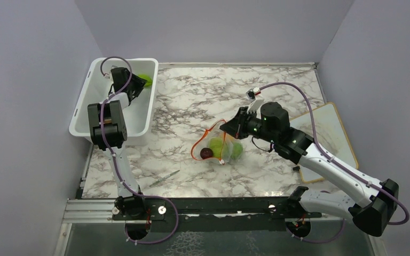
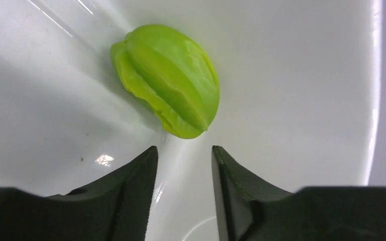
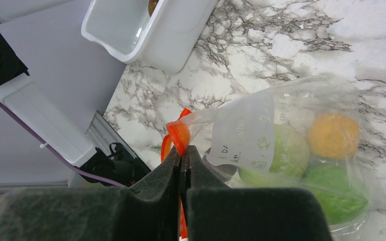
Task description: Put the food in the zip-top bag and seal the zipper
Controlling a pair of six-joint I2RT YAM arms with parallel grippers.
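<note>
A bright green pepper-like food (image 2: 166,80) lies on the floor of the white bin (image 1: 149,120) at the left. My left gripper is over the bin just short of it, fingers apart with nothing between them. My right gripper is shut on the orange-trimmed edge of the clear zip top bag (image 3: 241,125), holding up its mouth. Inside the bag are a dark red item (image 1: 206,153), pale green round food, an orange item (image 3: 331,134) and a darker green one (image 3: 336,198).
A board with a yellow edge (image 1: 339,152) lies at the right of the marble table. A thin pale tool (image 1: 164,177) lies near the front edge. The table's back middle is clear.
</note>
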